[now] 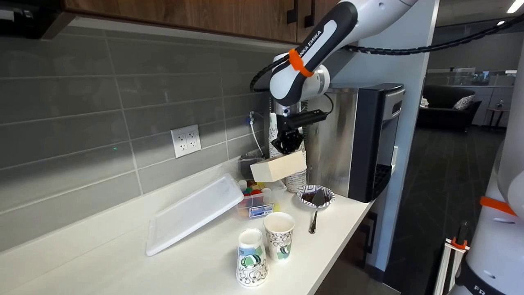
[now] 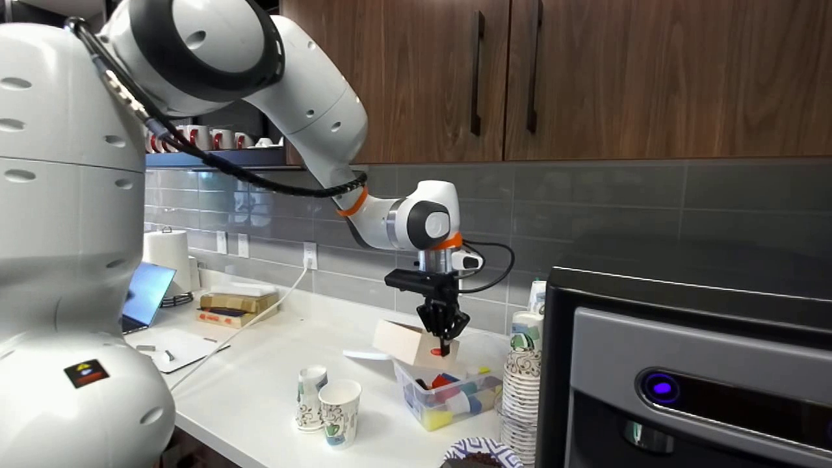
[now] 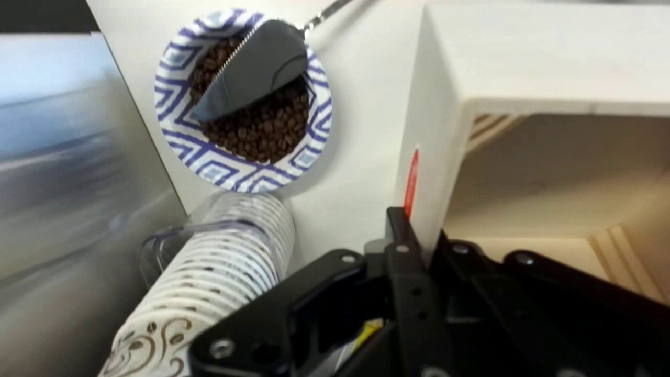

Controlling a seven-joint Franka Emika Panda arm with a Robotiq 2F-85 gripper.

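A pale wooden box (image 1: 278, 167), its open side showing in the wrist view, hangs tilted above the counter. My gripper is shut on one wall of this box (image 3: 433, 125), close to a red mark on the wood. Below it is a clear plastic bin (image 2: 444, 394) holding several coloured items. In exterior view 2 the box (image 2: 409, 343) overlaps the bin's back edge, and I cannot tell the exact gap between them. The bin's white lid (image 1: 194, 214) lies slanted on the counter to the left.
A patterned bowl (image 3: 251, 166) of coffee beans with a metal server (image 3: 264, 69) sits near tall stacks of paper cups (image 3: 220, 264) and the coffee machine (image 1: 376, 142). Two groups of paper cups (image 1: 251, 258) stand in front. The front left counter is clear.
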